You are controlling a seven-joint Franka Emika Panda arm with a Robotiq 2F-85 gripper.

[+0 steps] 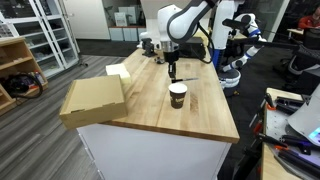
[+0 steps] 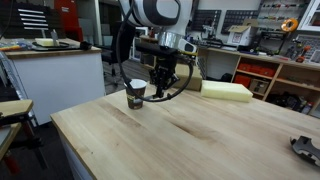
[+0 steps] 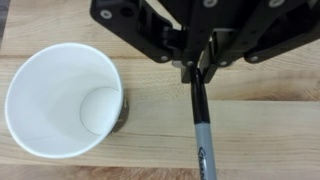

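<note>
A marker (image 3: 203, 135) with a grey barrel and a black cap end is pinched at its dark end in the wrist view. My gripper is shut on it, and the barrel points toward the bottom of that view. The white inside of a paper cup (image 3: 65, 100) shows to the left of the marker, apart from it, and looks empty. In exterior view 1 the cup (image 1: 178, 95) stands upright on the wooden table, nearer the camera than my gripper (image 1: 172, 79). Exterior view 2 has the dark-patterned cup (image 2: 135, 94) just left of my gripper (image 2: 158, 92).
A cardboard box (image 1: 94, 101) sits at the left edge of the wooden table (image 1: 150, 110). A pale yellow block (image 2: 226, 91) lies at the back, and a dark metal object (image 2: 307, 149) is at the right. Much of the tabletop is bare.
</note>
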